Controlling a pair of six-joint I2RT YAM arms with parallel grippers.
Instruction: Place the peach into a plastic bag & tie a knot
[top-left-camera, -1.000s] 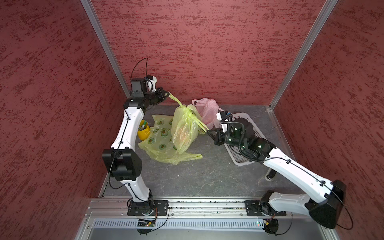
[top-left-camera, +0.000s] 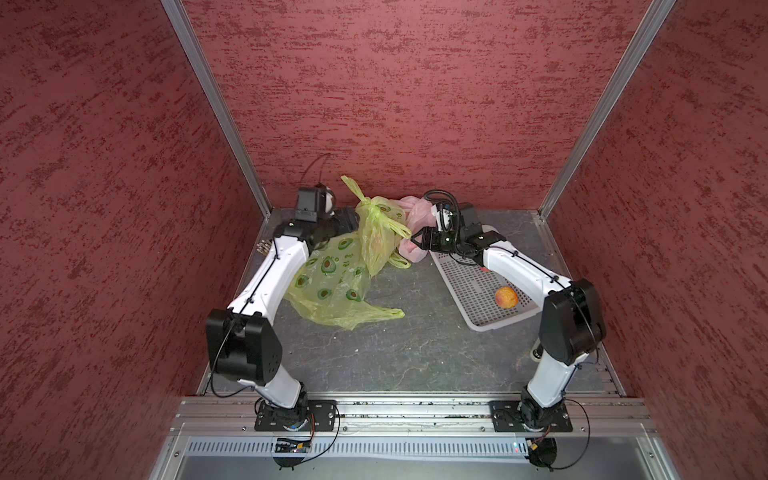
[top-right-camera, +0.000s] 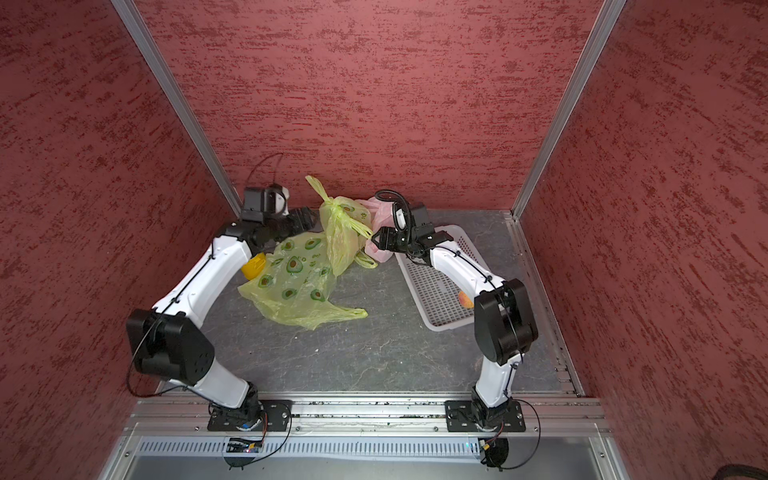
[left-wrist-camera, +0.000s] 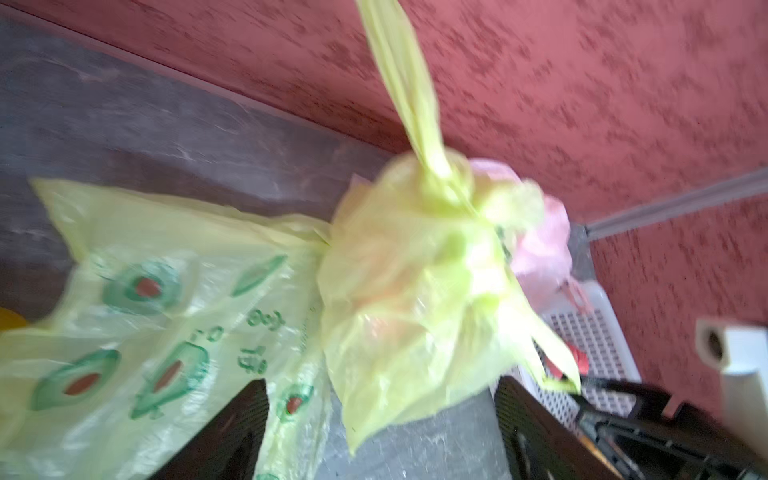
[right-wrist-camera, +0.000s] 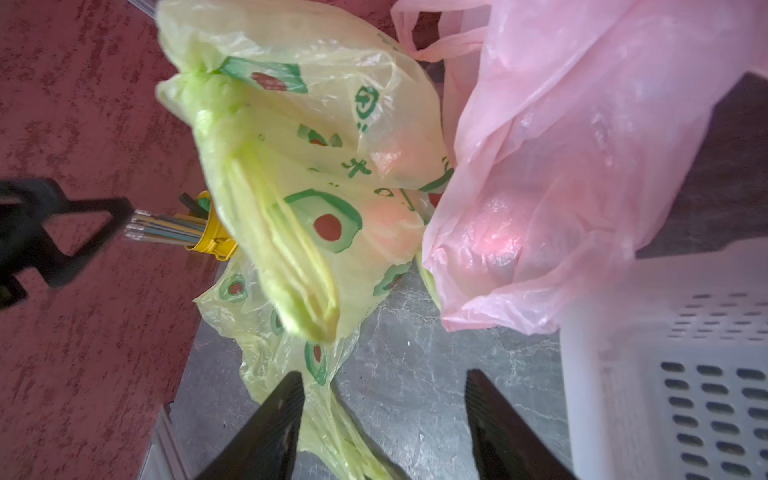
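Observation:
A knotted yellow avocado-print bag (top-left-camera: 376, 240) with pinkish contents stands at the back centre beside a pink bag (right-wrist-camera: 576, 160). A flat yellow bag (top-left-camera: 332, 280) lies to its left. My left gripper (top-left-camera: 345, 220) is open just left of the knotted bag, with nothing between its fingers. My right gripper (top-left-camera: 421, 238) is open beside that bag's lower tail, its fingers empty in the right wrist view. A peach (top-left-camera: 505, 297) lies in the white perforated basket (top-left-camera: 472, 308) on the right.
A yellow cup of pens (top-right-camera: 253, 266) stands at the left. The front middle of the table (top-left-camera: 400, 360) is clear. Red walls enclose the back and sides.
Both grippers have let go of the bag's tails. The left has moved down and right; the right has moved back and down. The knotted bag has shifted toward the back right.

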